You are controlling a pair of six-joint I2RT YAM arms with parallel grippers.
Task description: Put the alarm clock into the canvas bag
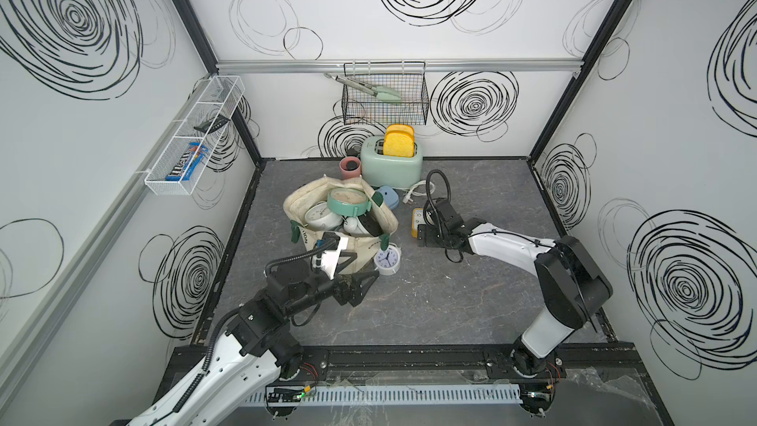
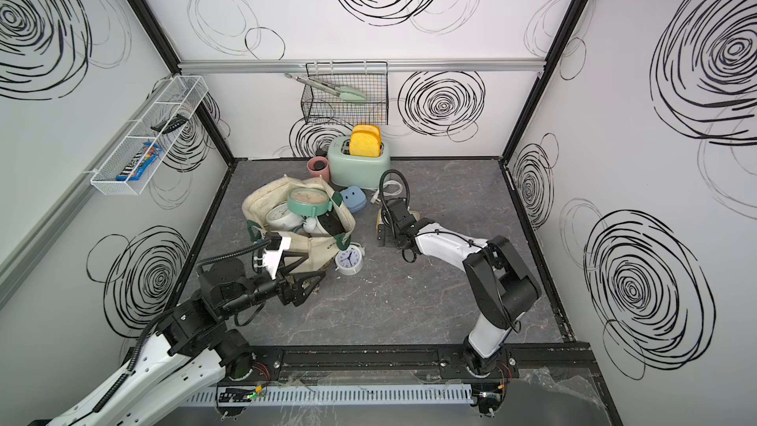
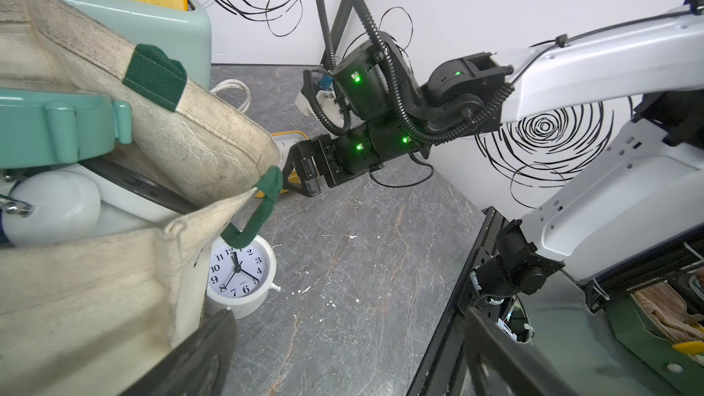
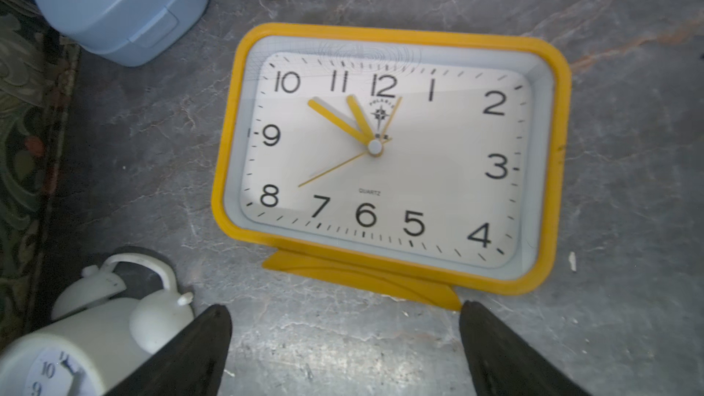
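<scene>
In the right wrist view a yellow-framed rectangular alarm clock (image 4: 440,176) lies face up on the grey table. My right gripper is open just above it, its fingers spread at the clock's lower edge with nothing between them. A round white alarm clock (image 1: 387,260) rests on the table beside the right front corner of the canvas bag (image 1: 364,248). The bag gapes open and holds a green round clock (image 1: 348,202), a white clock (image 1: 321,215) and other items. Left of the white table clock, in front of the bag, my left gripper stands open and empty.
A blue box (image 1: 387,196), a white cord with plug (image 1: 418,191), a green toaster (image 1: 392,167) and a pink cup (image 1: 350,166) sit behind the clocks. The table's front middle and far right are clear.
</scene>
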